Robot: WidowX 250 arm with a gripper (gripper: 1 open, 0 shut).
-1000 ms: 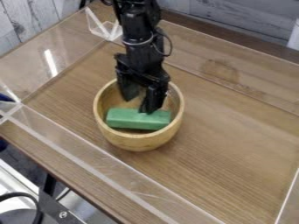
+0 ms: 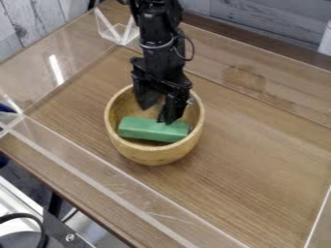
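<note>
A black robot arm reaches down from the top of the view into a wooden bowl (image 2: 154, 151), with its gripper (image 2: 161, 111) low inside the bowl, over the green block (image 2: 151, 129). The block lies lengthwise on the bowl's floor, tilted down toward the right. The gripper's fingers are dark and stand apart in this view, with an empty gap between them; one reaches down to the block's right part.
The wooden table (image 2: 246, 184) is clear to the right and in front of the bowl. Clear plastic pieces stand at its left and back edges. Black cables lie beyond the table at the lower left.
The arm and gripper have shifted slightly within the bowl. The green block looks slightly moved, with little other visible change.
</note>
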